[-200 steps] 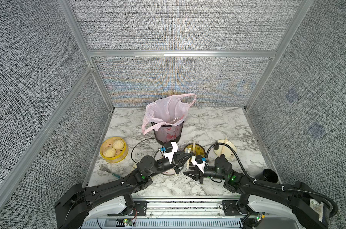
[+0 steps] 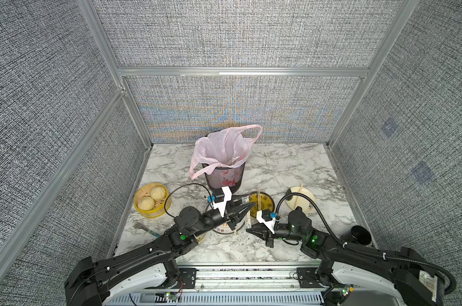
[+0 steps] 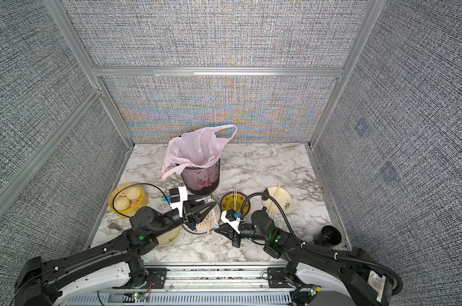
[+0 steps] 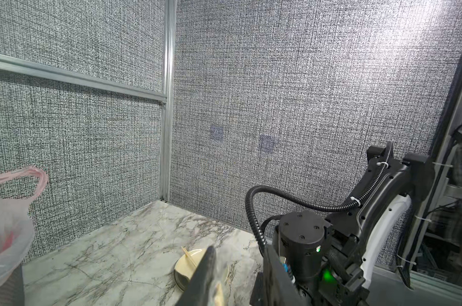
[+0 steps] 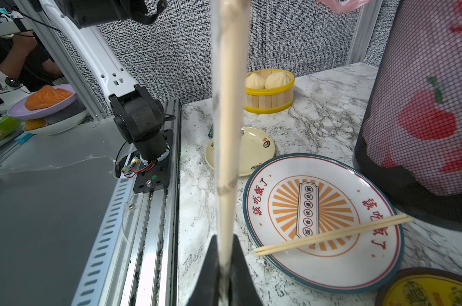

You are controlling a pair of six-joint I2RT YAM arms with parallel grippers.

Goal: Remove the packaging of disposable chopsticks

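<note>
A pair of chopsticks in a clear sleeve point(image 5: 230, 117) stands upright, its lower end between the fingers of my right gripper, which is shut on it. The same packaged chopsticks point(image 2: 248, 220) show as a thin pale strip between both hands. My left gripper point(image 2: 252, 204) is at the top end of that strip. In the left wrist view its fingers point(image 4: 204, 272) are apart, and the gripper is open. A blurred, see-through strip shows by the left finger. Whether the sleeve is torn cannot be made out.
A bin with a pink bag point(image 2: 225, 153) stands behind. Unwrapped chopsticks point(image 5: 333, 235) lie across a patterned plate point(image 5: 317, 272). A yellow dish point(image 2: 265, 204), a cream bowl point(image 2: 307, 201), a bun steamer point(image 2: 152, 213) and a black cup point(image 2: 361, 234) surround the arms.
My left gripper has moved slightly left. The packaged chopsticks have shifted slightly, still at the right gripper, which has barely moved.
</note>
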